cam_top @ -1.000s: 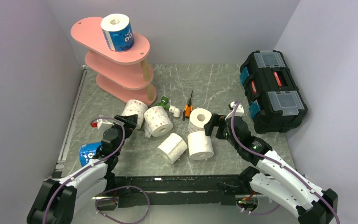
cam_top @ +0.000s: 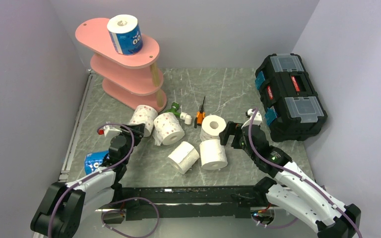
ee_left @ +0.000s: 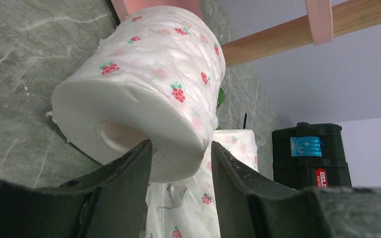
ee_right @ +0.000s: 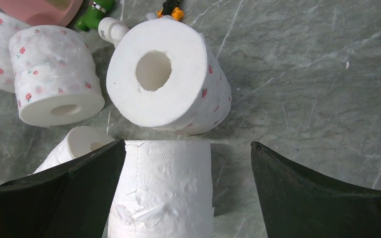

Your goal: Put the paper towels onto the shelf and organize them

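My left gripper is part open at the end face of a floral paper roll (ee_left: 144,54) lying below the pink shelf (cam_top: 116,84); a second floral roll (cam_top: 167,128) lies to its right. My right gripper is open above a plain white roll (ee_right: 161,193), beside an upright floral roll (ee_right: 176,89). Another white roll (cam_top: 182,157) lies front centre. A blue-wrapped roll (cam_top: 124,39) stands on the shelf's top; another (cam_top: 93,161) lies behind the left arm.
A green-and-white fitting (cam_top: 176,110) and orange-handled tool (cam_top: 200,117) lie behind the rolls. Black toolboxes (cam_top: 290,99) fill the back right. Bare table shows at the back centre.
Both grippers have shifted slightly, the left one a little down-left and the right one a little rightward. The rolls look unchanged.
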